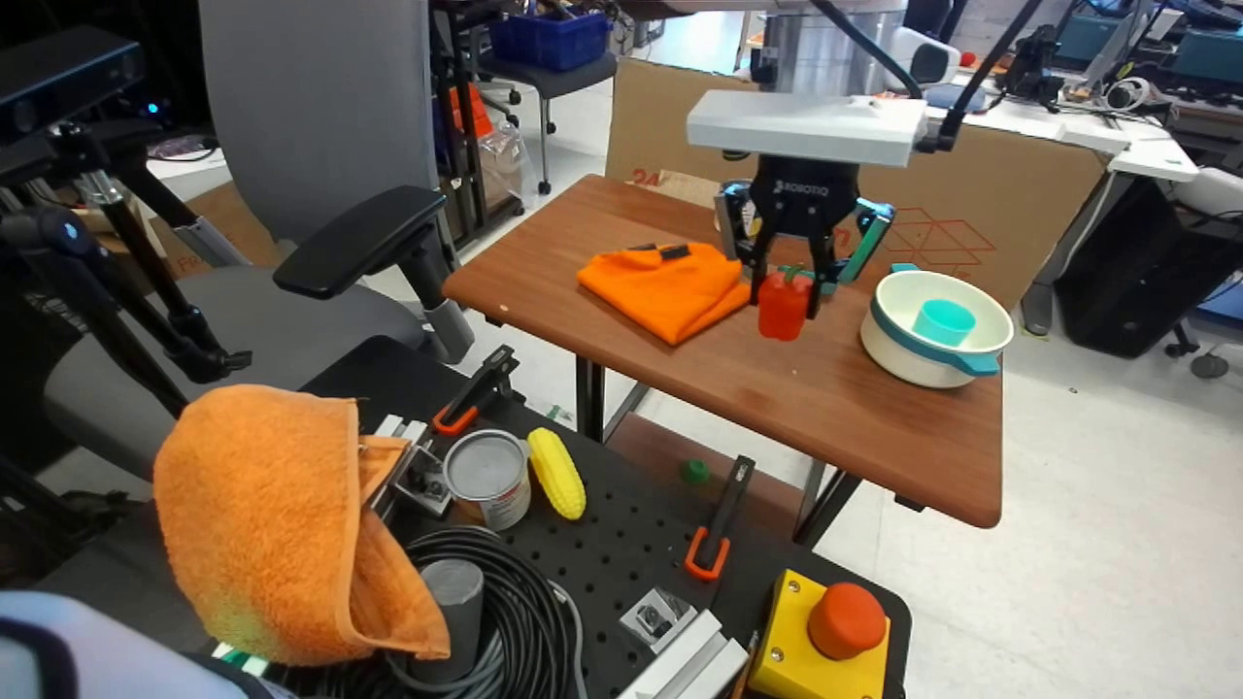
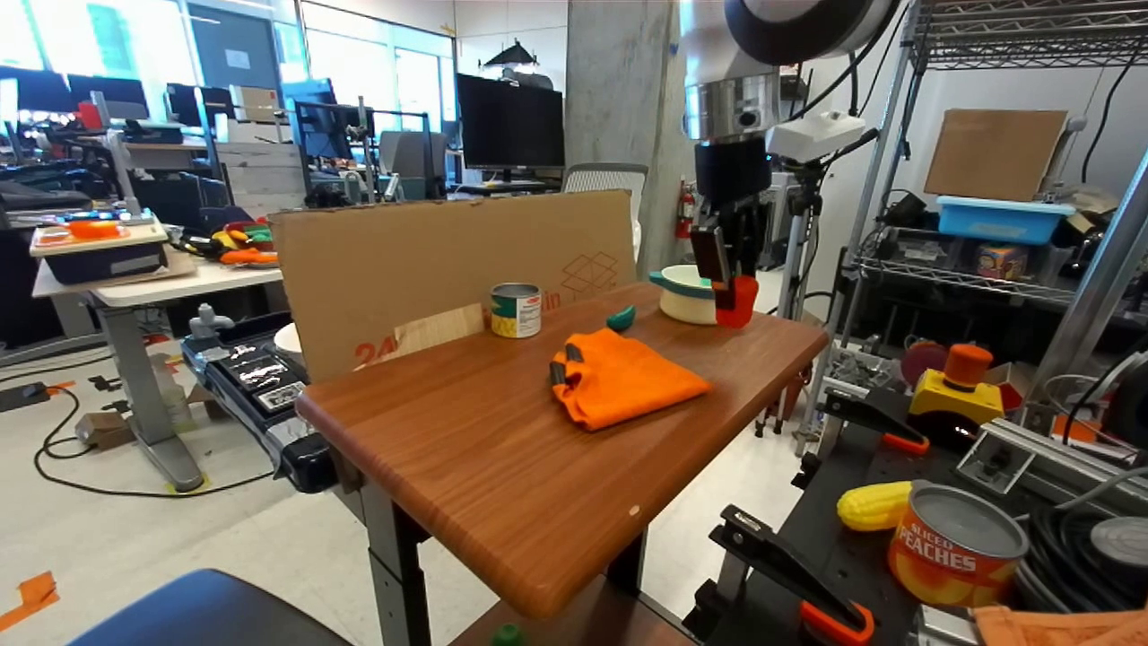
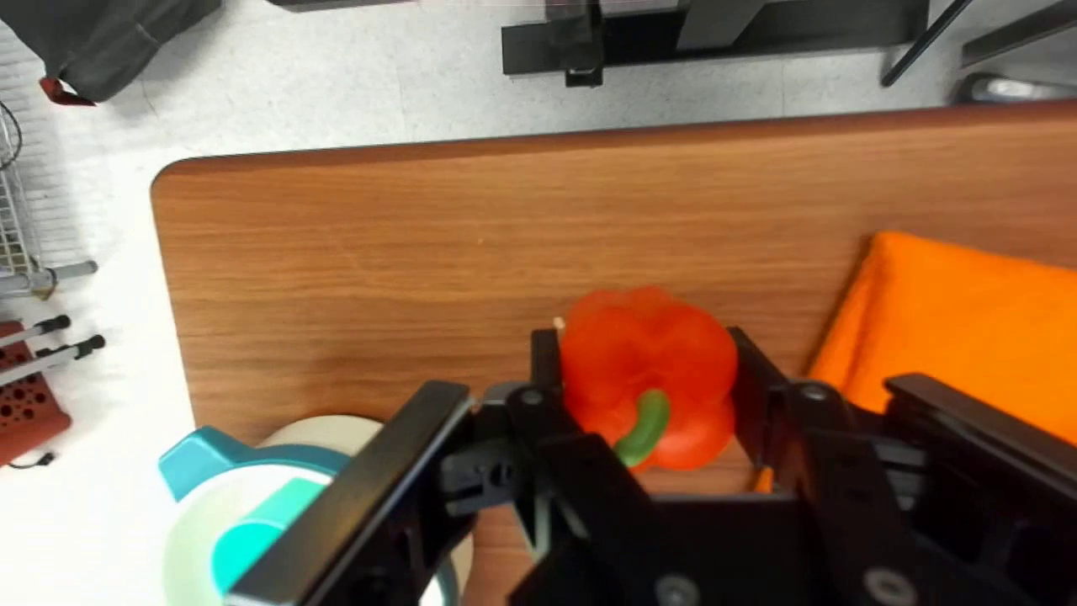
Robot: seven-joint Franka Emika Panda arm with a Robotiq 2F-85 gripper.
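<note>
A red toy pepper with a green stem (image 3: 656, 374) is pinched between the two black fingers of my gripper. In exterior view 1 the gripper (image 1: 788, 285) holds the pepper (image 1: 783, 309) above the table, between the orange cloth (image 1: 670, 289) and the white pot (image 1: 921, 371). The pot has teal handles, and a turquoise cup (image 1: 946, 321) is inside it. Seen from the wrist, the pot (image 3: 343, 433) lies at lower left, partly behind a finger.
On the wooden table (image 2: 484, 452) stand a can (image 2: 517, 310) at the back and a green toy vegetable (image 2: 621, 318) near the pot. A cardboard sheet (image 2: 452, 248) walls off the far edge. The table's near right part is bare.
</note>
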